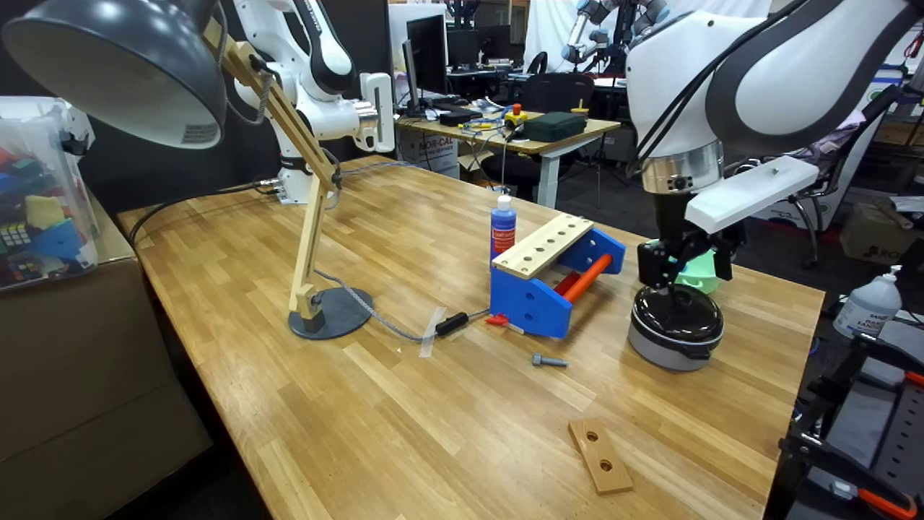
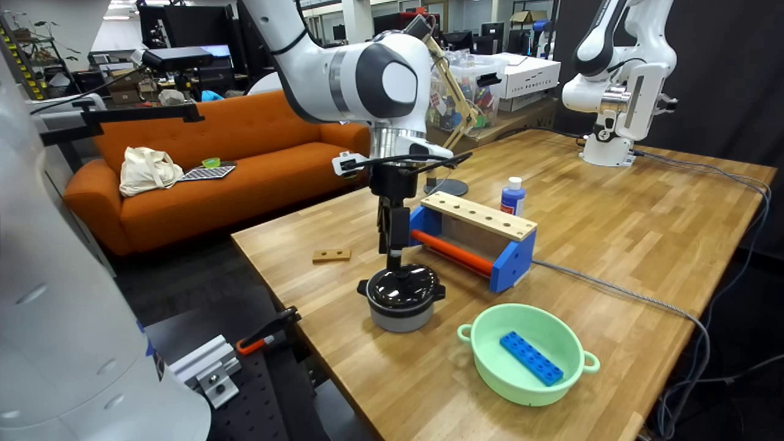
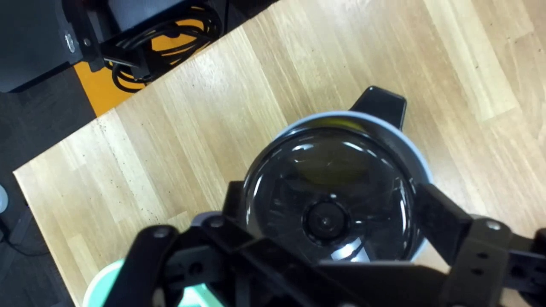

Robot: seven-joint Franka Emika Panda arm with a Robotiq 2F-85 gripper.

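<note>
A grey pot (image 2: 400,320) stands on the wooden table, covered by a glossy black lid (image 3: 332,204) with a round knob (image 3: 326,220). In the wrist view the lid looks a little off-centre, with a pale crescent of pot rim showing on its upper right side. My gripper is open directly above the lid, its fingers (image 3: 442,220) spread wide to either side of the knob. Nothing is held. Exterior view 1 shows the gripper just over the lid; whether the fingers touch it I cannot tell.
A green bowl (image 2: 482,353) holding a blue brick (image 2: 530,358) stands near the pot. On the pot's other side is a blue and wooden toy bench (image 1: 543,251), with a bolt (image 1: 549,360) and a drilled wooden strip (image 1: 600,456) nearby. The table edge is close.
</note>
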